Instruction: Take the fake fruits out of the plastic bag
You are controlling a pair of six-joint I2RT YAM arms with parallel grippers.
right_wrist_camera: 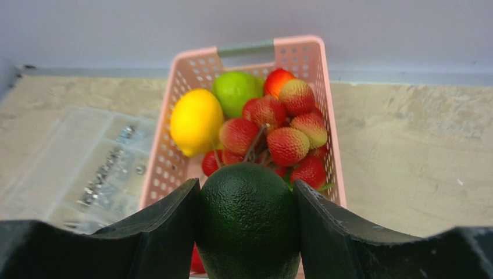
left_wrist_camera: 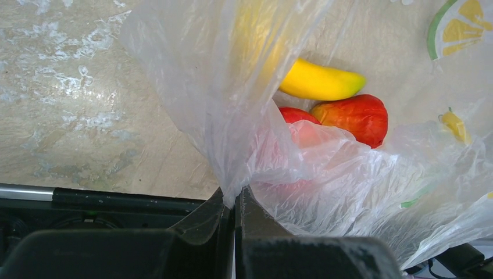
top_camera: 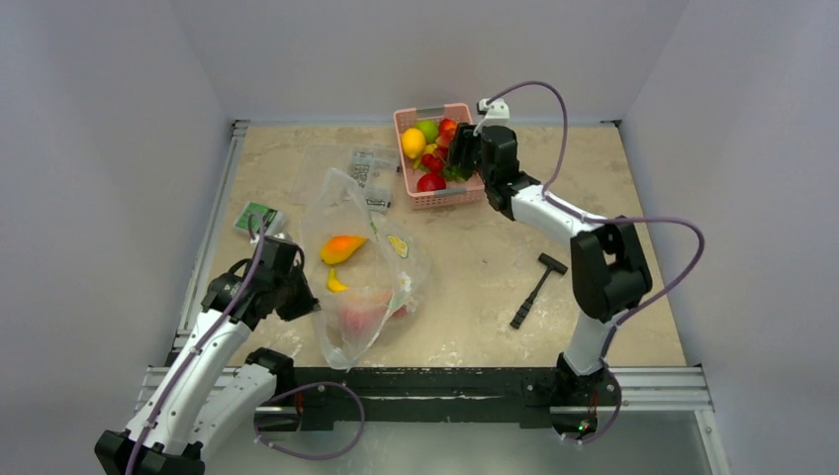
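Note:
The clear plastic bag point(top_camera: 329, 213) lies open on the left half of the table, its edge pinched by my left gripper, which is shut on it. Inside it are an orange-yellow mango-like fruit point(top_camera: 342, 248), a yellow banana-like fruit point(left_wrist_camera: 325, 81) and red fruits point(left_wrist_camera: 356, 118), some seen only through the film. In the right wrist view a dark green round fruit point(right_wrist_camera: 247, 224) sits between the fingers of my right gripper, shut on it. That gripper is over the right side of the pink basket point(right_wrist_camera: 174, 81), which holds several other fruits.
A clear divided box point(top_camera: 368, 178) with small metal parts is left of the basket. A green-and-white box point(top_camera: 259, 217) lies near the left arm, and a black hammer point(top_camera: 537, 290) on the right. Bare tabletop point(top_camera: 455, 287) spreads between bag and hammer.

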